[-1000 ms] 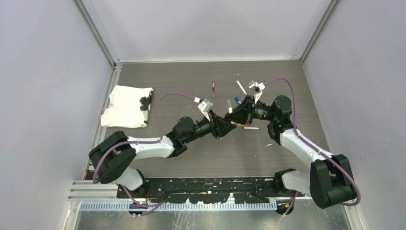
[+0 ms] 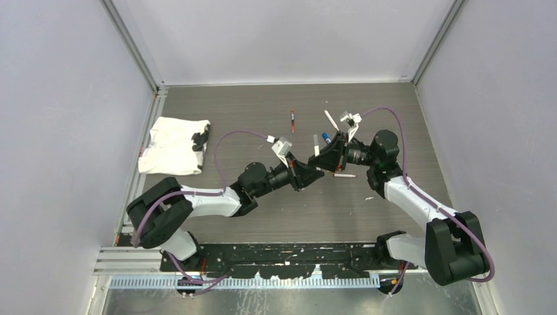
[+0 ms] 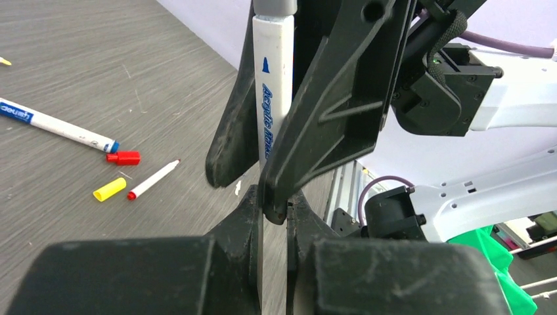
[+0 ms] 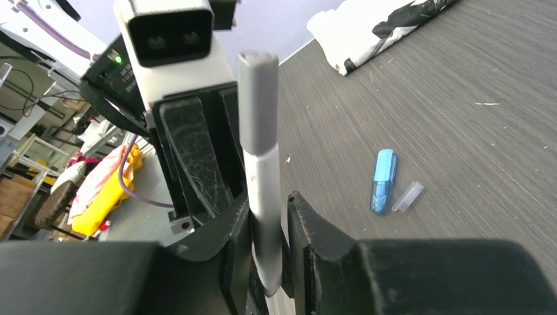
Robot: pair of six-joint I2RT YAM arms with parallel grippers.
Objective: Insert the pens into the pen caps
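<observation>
A white marker (image 3: 271, 85) with blue lettering and a grey end (image 4: 258, 98) stands upright between the two grippers. My left gripper is shut on the marker's lower part. From the right comes my right gripper, its fingers part open on either side of the marker; whether they touch it is hard to tell. Loose on the table in the left wrist view are a white marker with a blue label (image 3: 59, 126), a red cap (image 3: 123, 158), a yellow cap (image 3: 110, 189) and a white pen with red ends (image 3: 154, 179).
In the right wrist view a blue cap-like piece (image 4: 384, 180) lies beside a small clear piece (image 4: 408, 197). A red pen (image 2: 292, 121) rests toward the back. The folded white cloth (image 2: 174, 146) is at the left; the table's front left is bare.
The left arm shifted a little to the right. My right gripper and the upright marker moved only slightly; the yellow cap beneath is more covered than about a second ago.
</observation>
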